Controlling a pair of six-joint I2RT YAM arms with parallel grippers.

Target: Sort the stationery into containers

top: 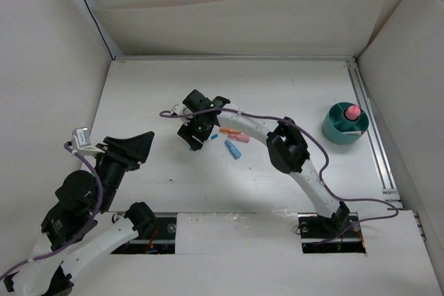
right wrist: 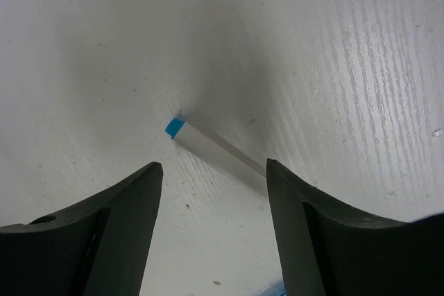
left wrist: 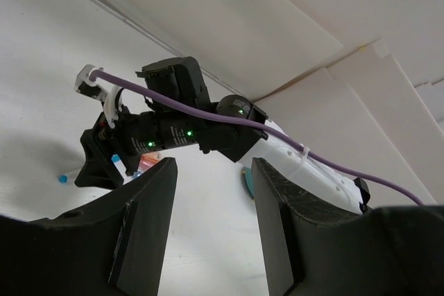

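A thin white pen (right wrist: 211,150) with a blue cap lies on the table between the open fingers of my right gripper, which hangs low over it; in the top view the arm partly hides it. A short blue item (top: 232,149), an orange item (top: 229,130) and a pink item (top: 238,137) lie to the right of that gripper. A teal container (top: 336,136) on the right holds a pink item (top: 352,112) and other pieces. My left gripper is held raised at the lower left, its fingers open with nothing between them.
White walls and panels (top: 236,19) surround the table (top: 139,88) at back and sides. The left and back parts of the table are clear; the right arm stretches across the middle-right from the front.
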